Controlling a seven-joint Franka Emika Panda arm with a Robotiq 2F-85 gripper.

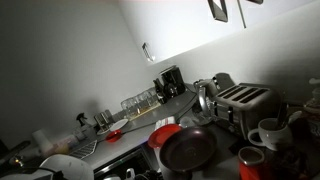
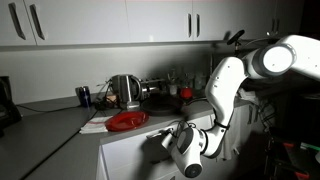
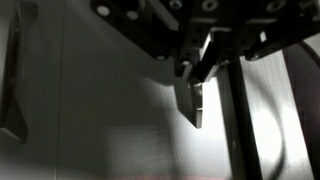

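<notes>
In exterior view 2, my gripper (image 2: pixel 168 141) hangs below the counter edge, close in front of the white drawer fronts (image 2: pixel 125 157). From the wrist view, the gripper points along a flat panel, with a metal edge (image 3: pixel 265 110) running beside it on the right. One light finger shows clearly; the other is dark and hard to make out, so how far the gripper is open is unclear. No object is visible in its grasp. A dark bar-like handle (image 3: pixel 14 85) stands at the left of the wrist view.
On the counter are a black frying pan (image 1: pixel 188 148), a red plate (image 2: pixel 126 121), a silver toaster (image 1: pixel 248 105), a kettle (image 2: pixel 127 90), a white mug (image 1: pixel 271 134) and a red container (image 1: pixel 252 162). White cabinets (image 2: pixel 110 22) hang above.
</notes>
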